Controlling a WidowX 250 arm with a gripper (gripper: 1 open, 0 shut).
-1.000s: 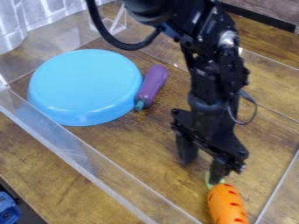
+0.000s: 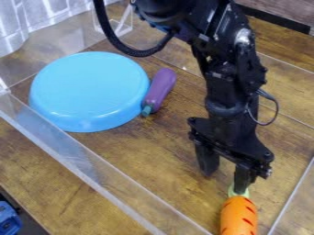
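Observation:
My black gripper (image 2: 229, 162) hangs low over the wooden table in the middle right, its fingertips pointing down just behind the green top of an orange toy carrot (image 2: 238, 217) at the bottom edge. Whether its fingers are open or shut is hard to make out. A purple toy eggplant (image 2: 161, 88) lies behind the gripper, to the left.
A blue round bowl or plate (image 2: 86, 92) sits at the left, beside the eggplant. Clear walls run along the lower left and the right. The table (image 2: 98, 174) is bare in the lower middle.
Compared with one second ago, my gripper sits a little to the right. The objects look essentially unmoved, except the carrot, which has turned slightly, its green top shifting right.

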